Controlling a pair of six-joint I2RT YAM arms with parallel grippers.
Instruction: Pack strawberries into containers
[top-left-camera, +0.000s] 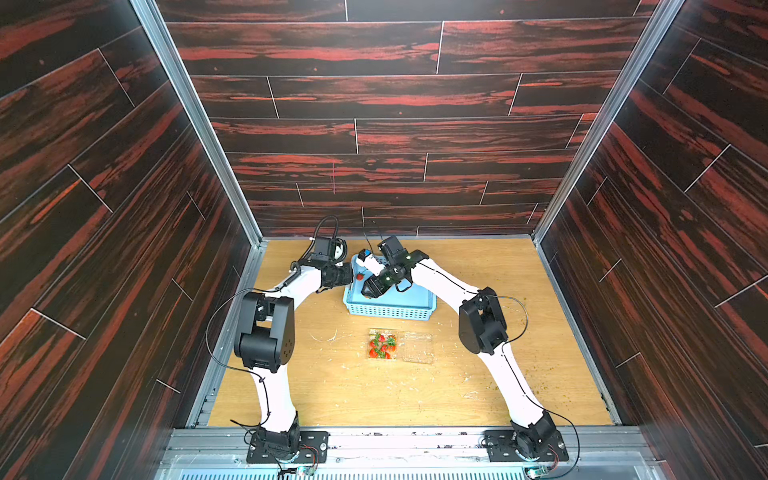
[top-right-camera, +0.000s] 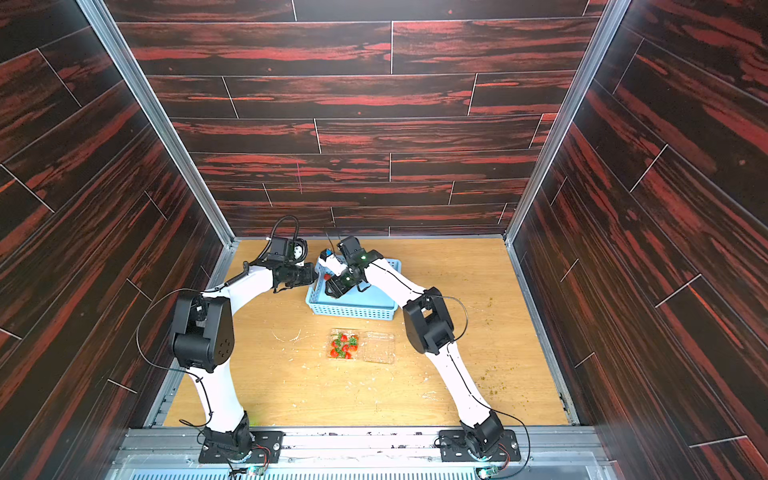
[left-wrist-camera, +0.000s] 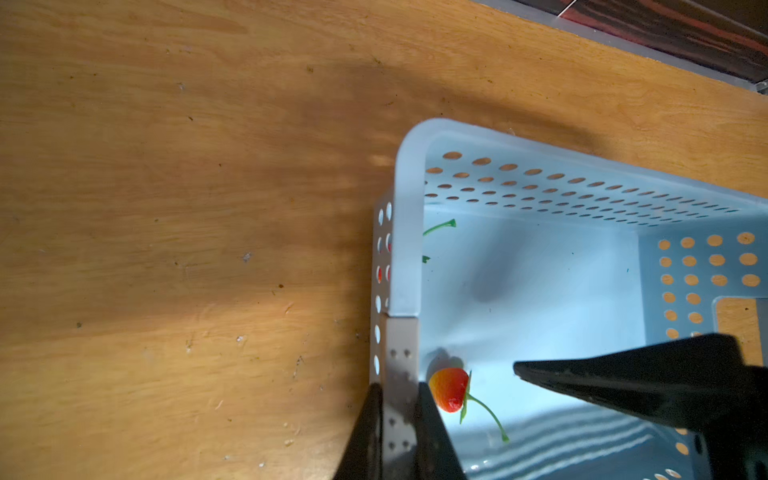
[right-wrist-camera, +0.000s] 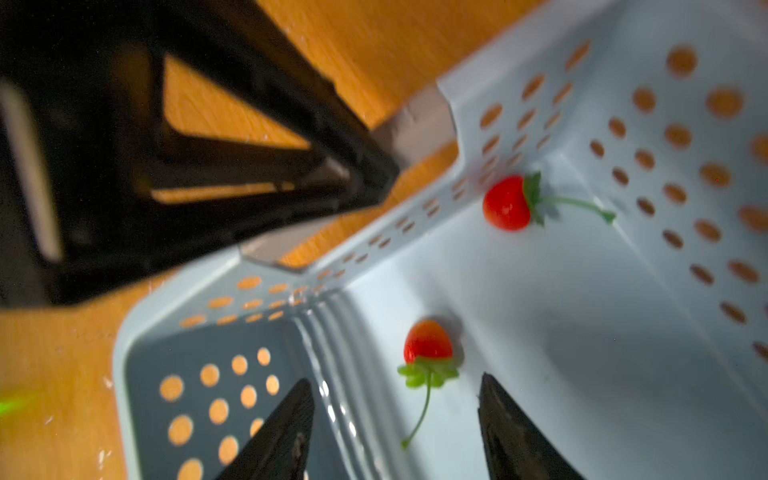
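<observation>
The blue basket (top-left-camera: 389, 310) has one strawberry (right-wrist-camera: 508, 203) lying near its back left corner. A second strawberry (right-wrist-camera: 428, 340) sits by the left wall, its stem trailing across the floor. My left gripper straddles the basket's left rim, one finger on each side, close against the wall. Inside the basket my right gripper is open, fingers apart on either side of the second strawberry, with nothing gripped. In front of the basket stands an opened clear container (top-left-camera: 416, 348); its left half holds several strawberries (top-left-camera: 382, 345), while the right half looks empty.
Basket walls bound the right gripper's space, and the left gripper is close by at the left rim. Most of the basket floor to the right is bare. The table (top-left-camera: 496, 392) is clear around the clear container.
</observation>
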